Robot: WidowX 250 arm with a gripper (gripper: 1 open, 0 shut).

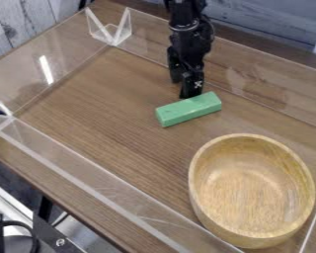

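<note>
My gripper [190, 81] hangs down from the top centre on a dark arm, its tip just behind a green rectangular block [189, 110] that lies at a slant on the wooden table [88, 148]. The fingers are small and dark; whether anything is between them is too small to tell.
A large round tan bowl [251, 230] fills the lower right. A small white wire-like object [110, 31] is at the upper left. Clear plastic edging runs along the lower left, with dark cables in the bottom corner. The middle left of the table is clear.
</note>
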